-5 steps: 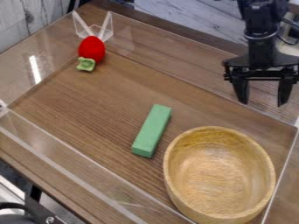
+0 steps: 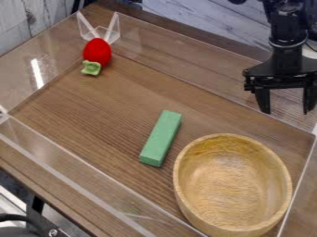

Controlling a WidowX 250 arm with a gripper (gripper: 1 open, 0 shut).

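Observation:
The black robot gripper (image 2: pixel 281 93) hangs at the right edge over the wooden table, open, with nothing visible between its fingers. Below it is a large yellow bowl (image 2: pixel 233 185). A green block (image 2: pixel 161 139) lies left of the bowl. Near the upper left, a red object (image 2: pixel 95 54) rests with a small green piece (image 2: pixel 91 68) just below it.
The wooden table (image 2: pixel 87 120) is mostly bare across its middle and left. Pale wire-like shapes stand behind the red object. Dark cables lie at the lower left corner.
The gripper has shifted a little to the right over the last second. The objects on the table have not moved.

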